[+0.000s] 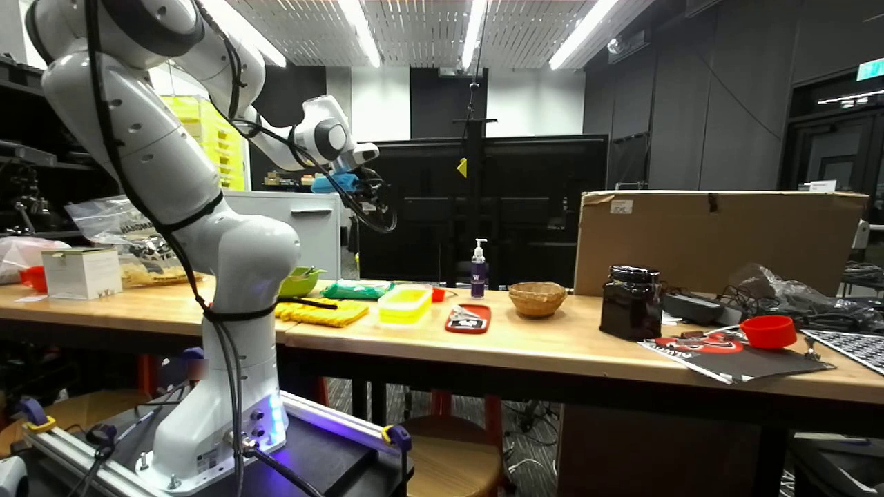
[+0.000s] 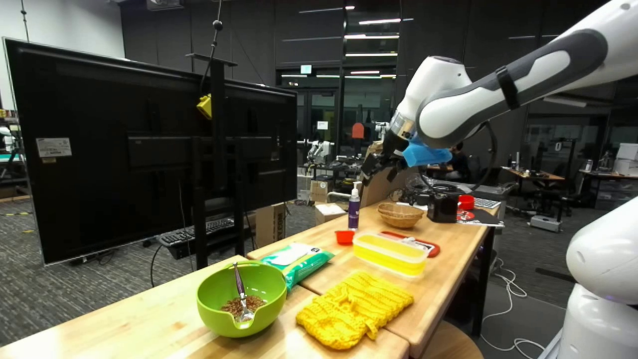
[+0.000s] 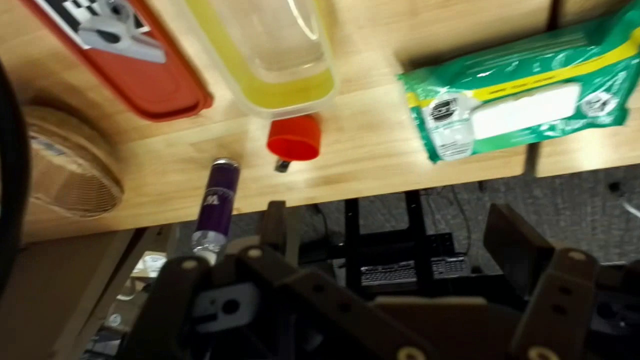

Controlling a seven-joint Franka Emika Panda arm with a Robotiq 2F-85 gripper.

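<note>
High above the table, my gripper stands open, its two dark fingers wide apart with nothing between them. In exterior view 2 the gripper is tilted outward, well clear of everything below. On the table are a yellow-tinted clear container, a red cup, a purple pump bottle, a green packet and a woven basket. A green bowl holds brown bits and a spoon. Near it lies a yellow knitted cloth.
A red tray with a grey item lies by the container. Further right are a dark jar, a red scoop and a large cardboard box. A big black screen stands behind the table.
</note>
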